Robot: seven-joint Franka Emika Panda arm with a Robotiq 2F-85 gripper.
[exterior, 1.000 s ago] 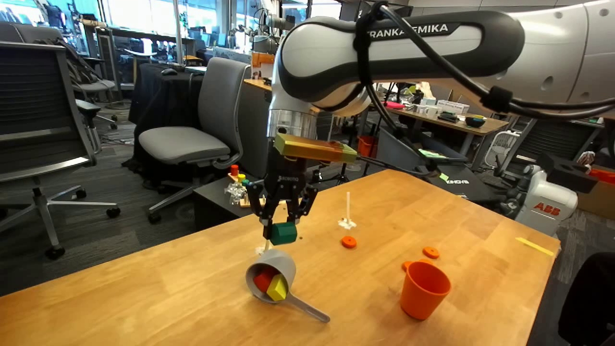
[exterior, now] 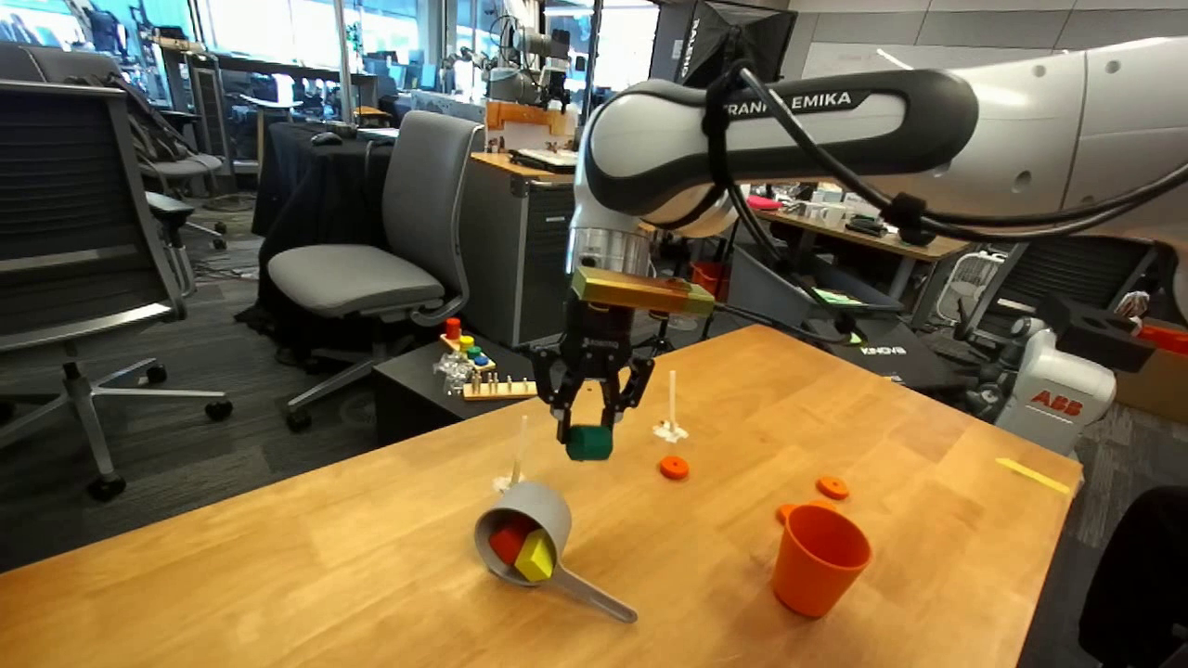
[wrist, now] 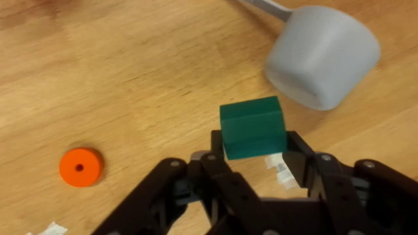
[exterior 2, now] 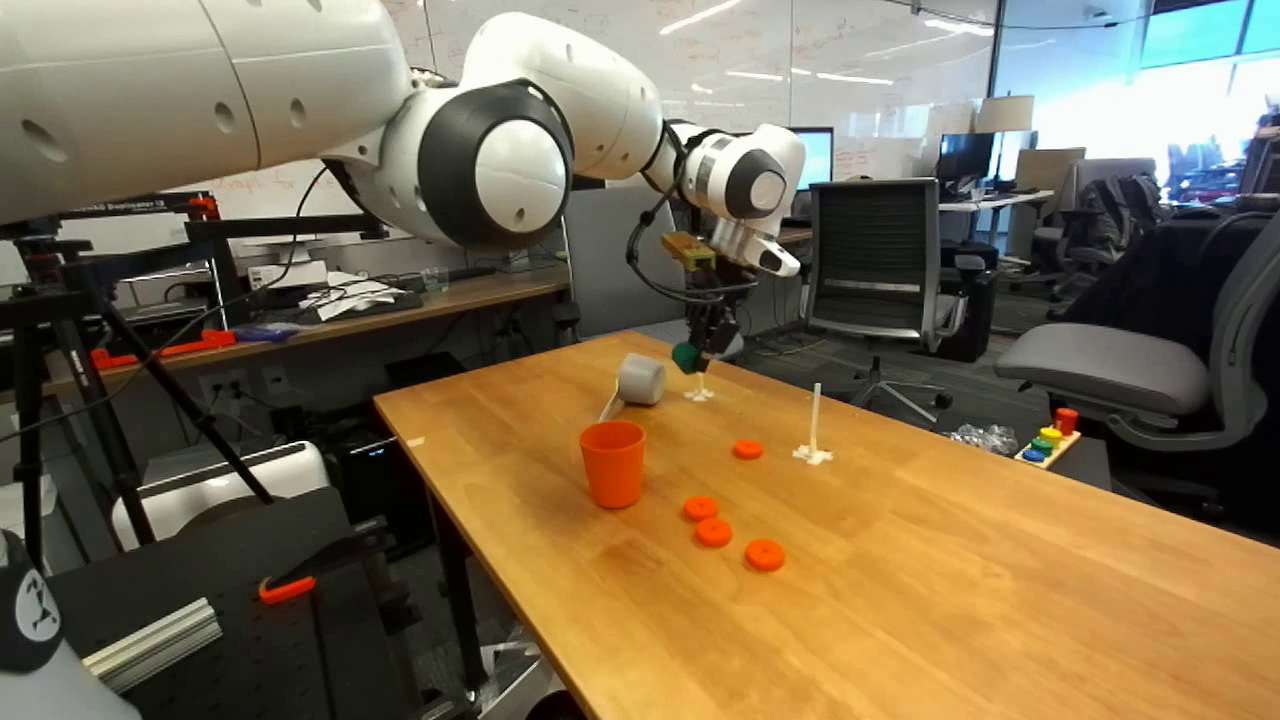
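Observation:
The green block [wrist: 253,131] hangs in the air between the fingertips of my gripper, which is shut on it. In exterior view 1 the block [exterior: 590,443] is above the table, behind and a little right of the grey scoop [exterior: 542,512]. That scoop lies on its side, its mouth facing that camera and its handle toward the front right. Inside it sit a red block [exterior: 508,542] and a yellow block [exterior: 535,556]. From the wrist, only the outside of the scoop [wrist: 325,54] shows, up and right of the green block, apart from it.
An orange cup [exterior: 816,562] stands upright at the table's front right. Several orange discs lie about, one disc [wrist: 81,167] right of my gripper. Thin upright pegs, such as the right peg [exterior: 673,401], stand near the back edge. The table's left front is clear.
With the green block between its fingers, my gripper has moved right and slightly up in exterior view 1, away from the scoop. The scoop and its blocks have stayed put.

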